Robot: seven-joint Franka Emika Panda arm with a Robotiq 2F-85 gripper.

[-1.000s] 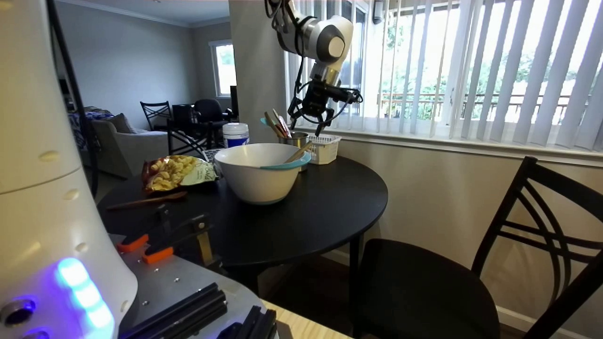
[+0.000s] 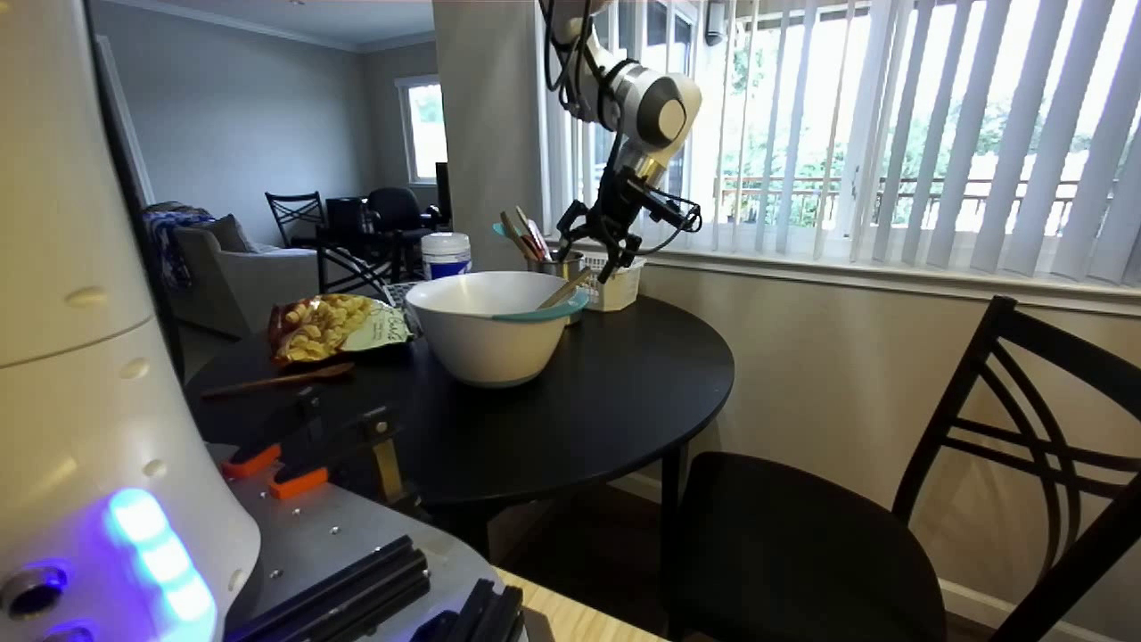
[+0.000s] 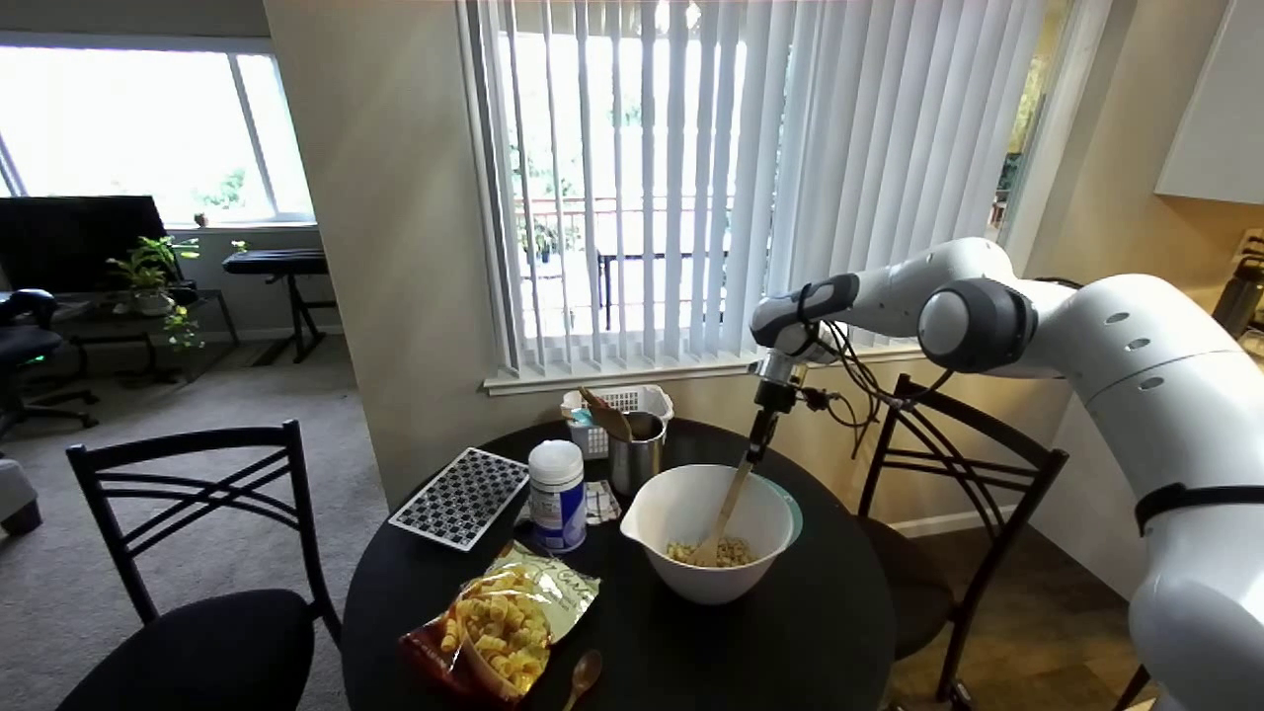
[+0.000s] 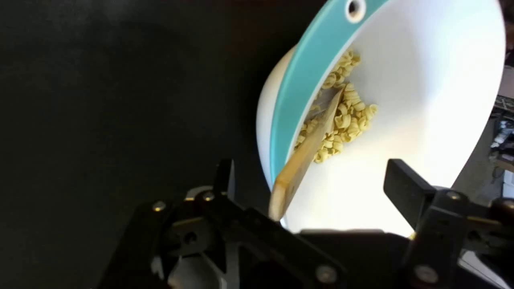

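Observation:
My gripper stands open above the rim of a white bowl (image 3: 672,510), its two fingers wide apart. In the wrist view, the handle end of a wooden spatula (image 4: 308,149) rises into the space between the fingers, nearer the left one, with neither seen closed on it. The spatula leans on the bowl's teal-edged side, its lower end among pale pasta pieces (image 4: 354,120) at the bottom. From exterior view 1, the gripper (image 2: 594,248) appears up by the handle (image 2: 567,289); whether they touch cannot be made out.
An opened pasta bag (image 3: 510,622) and a wooden spoon (image 3: 583,675) lie on the black table (image 3: 818,640). Behind the bowl are a metal utensil holder (image 3: 640,456), a white basket (image 3: 649,401), a blue-and-white canister (image 3: 557,498) and a patterned board (image 3: 459,498). A chair (image 2: 813,535) stands close by.
In exterior view 1, the arm and its gripper have moved right and lower, coming closer to the spatula handle. The gripper has tilted. Bowl and spatula look unmoved.

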